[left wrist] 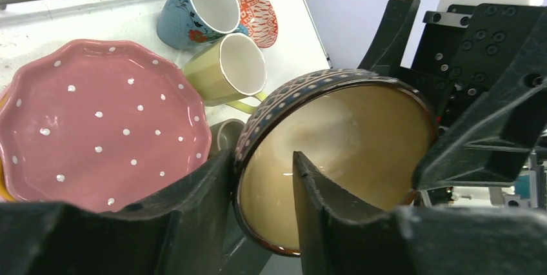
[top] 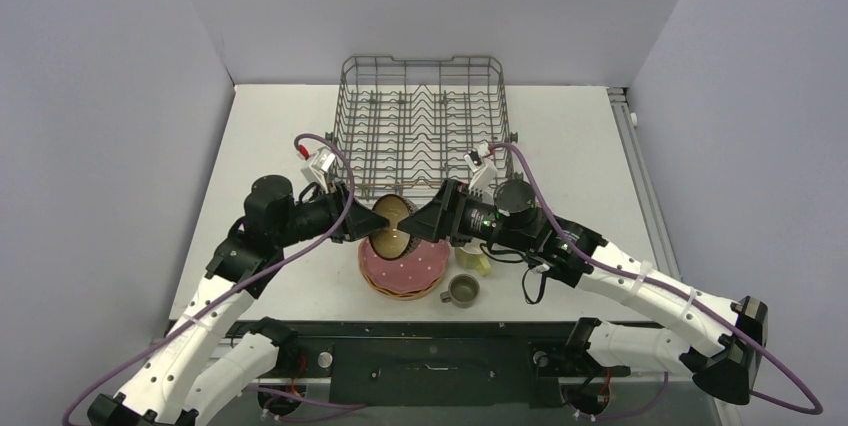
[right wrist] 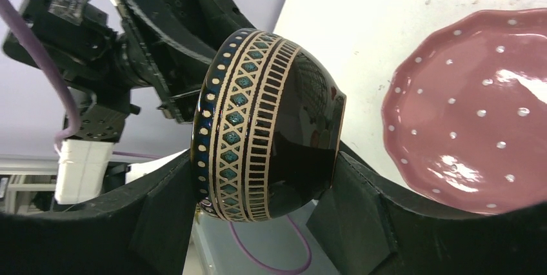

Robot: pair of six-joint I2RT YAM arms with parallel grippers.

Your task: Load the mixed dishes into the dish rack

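A bowl, tan inside with a dark patterned outside, hangs tilted between my grippers above a pink dotted plate. My left gripper is at its left rim, one finger inside; my right gripper is at its right side. In the right wrist view the bowl sits between the right fingers. Whether each grips firmly is hard to tell. A grey mug, yellow mug, blue mug and red patterned bowl stand nearby.
The wire dish rack stands empty behind the grippers. The white worktop is clear either side of the rack. Grey walls surround it.
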